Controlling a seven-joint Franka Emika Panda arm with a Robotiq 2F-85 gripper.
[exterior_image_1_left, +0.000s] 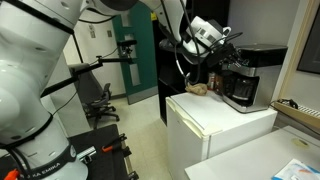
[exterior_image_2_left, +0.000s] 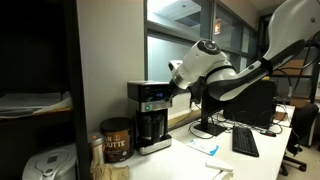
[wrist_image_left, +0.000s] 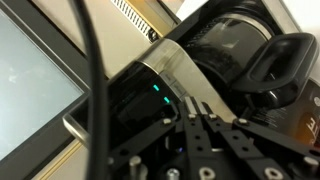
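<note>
A silver and black coffee maker (exterior_image_1_left: 249, 78) stands on the white cabinet top, its glass carafe (exterior_image_2_left: 155, 124) seated below the brewing head. In the wrist view its front panel (wrist_image_left: 150, 98) shows lit green marks, and the carafe handle (wrist_image_left: 275, 65) is at the upper right. My gripper (exterior_image_1_left: 232, 62) is at the front of the machine's upper part, its fingertips (wrist_image_left: 190, 103) close to the panel; whether they touch it I cannot tell. The fingers are together, with nothing visible between them.
On the cabinet behind the arm lies a brown object (exterior_image_1_left: 196, 88). A dark canister (exterior_image_2_left: 117, 138) stands beside the coffee maker. The cabinet top (exterior_image_1_left: 205, 108) in front of the machine is largely clear. A keyboard (exterior_image_2_left: 231, 143) and monitor stand farther off.
</note>
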